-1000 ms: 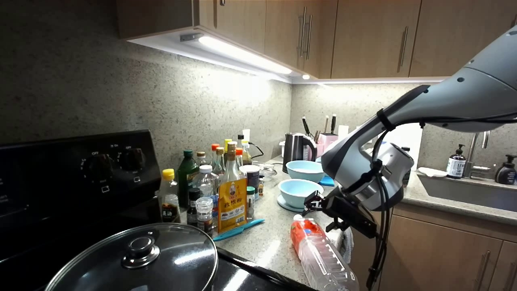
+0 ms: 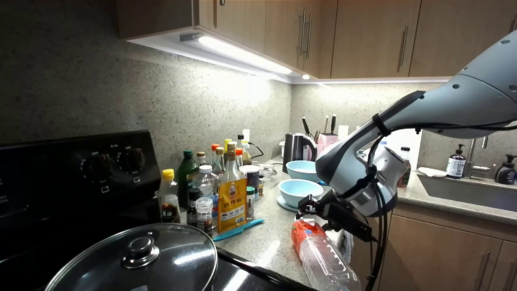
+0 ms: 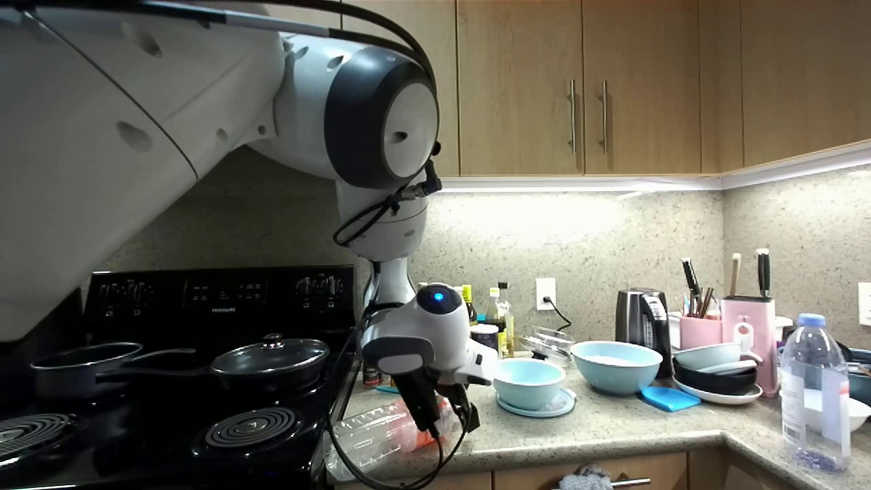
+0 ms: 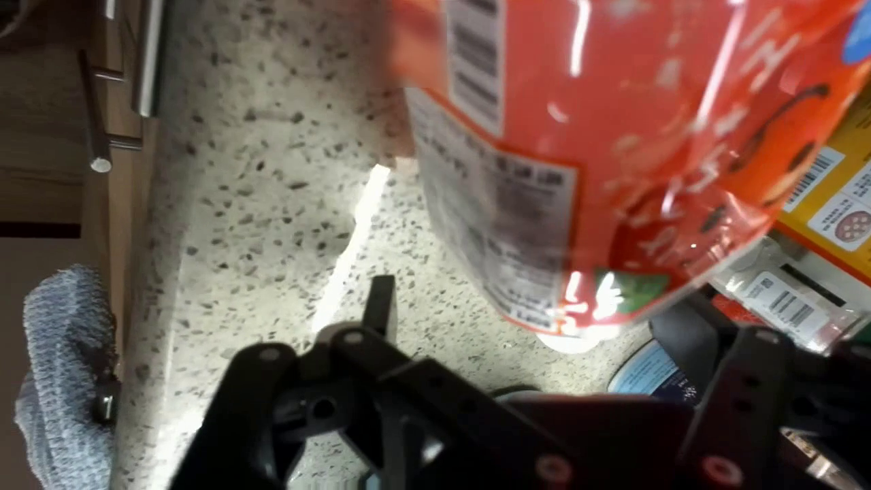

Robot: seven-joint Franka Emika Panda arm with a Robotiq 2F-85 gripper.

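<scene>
A large clear plastic bottle (image 2: 328,259) with a red label lies on its side on the counter, its labelled end toward my gripper (image 2: 312,218). In the other exterior view the bottle (image 3: 371,433) is partly hidden behind the arm's wrist. Up close in the wrist view, its red label (image 4: 653,147) fills the upper right. My gripper is open there, one finger (image 4: 380,306) over bare counter and the other (image 4: 694,335) on the far side of the label's end. The fingers stand apart around that end of the bottle; whether either touches it I cannot tell.
Behind the gripper stand a light blue bowl on a plate (image 2: 300,193) and a second blue bowl (image 3: 616,365). Several condiment bottles and a yellow packet (image 2: 232,206) crowd the wall side. A lidded pan (image 2: 140,262) sits on the stove. A grey towel (image 4: 69,376) hangs below the counter edge.
My arm has come lower and a little to the left, bringing the gripper down to the labelled end of the bottle. The bottle has barely shifted.
</scene>
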